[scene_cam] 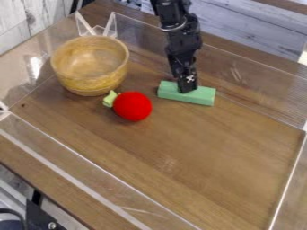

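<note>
The black robot gripper (186,79) hangs down from the top of the camera view, its tip low over a pale green bar (196,95) at the centre right of the table. The fingers are small and dark against the bar, and whether they touch it is hard to tell. Left of the bar lies a red tomato-like object (132,107) with a green stem. A tan bowl (90,72) stands at the upper left.
The wooden table (180,171) is bare across its front and right. A white wooden wall runs behind it, and low clear edges border the tabletop.
</note>
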